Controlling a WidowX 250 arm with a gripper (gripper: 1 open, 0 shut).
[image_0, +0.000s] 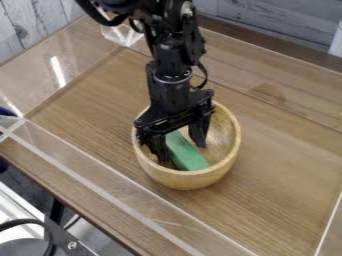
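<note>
A light wooden bowl (203, 175) stands on the wooden table (267, 210). A green oblong object (185, 153) lies inside it. My black gripper (178, 133) reaches down from the top into the bowl, its fingers over and around the green object, which they partly hide. I cannot make out whether the fingers touch it.
Bare table surrounds the bowl on the left, right and front. A clear plastic piece (118, 30) is at the back left. Black cables (27, 232) hang past the table's edge at the lower left. A pale wall runs along the back.
</note>
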